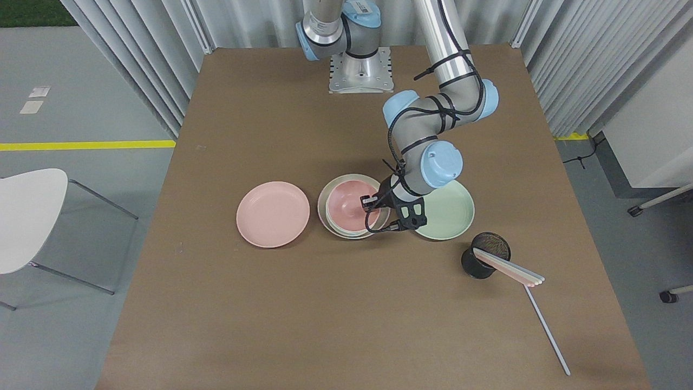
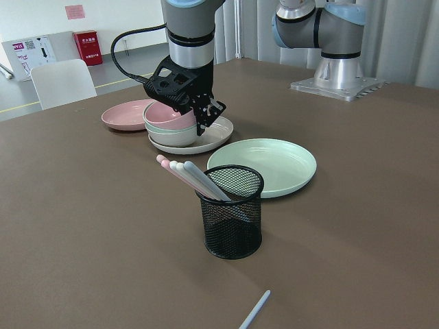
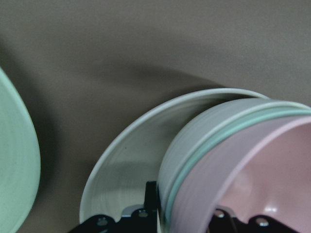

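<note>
A stack of bowls, pink bowl (image 1: 349, 201) on top with green and white ones beneath, sits on a white plate (image 3: 116, 170). My gripper is down at the stack's near-right wall, one finger outside the bowls, the other side at the pink bowl's inside; whether it is tightly closed on them is not clear. A pink plate (image 1: 273, 214) lies left of the stack, a green plate (image 2: 288, 164) right of it.
A black mesh cup (image 2: 232, 229) with several pale chopsticks stands at the near right, and a long pale stick (image 1: 546, 328) lies beside it. The near and left table areas are otherwise clear.
</note>
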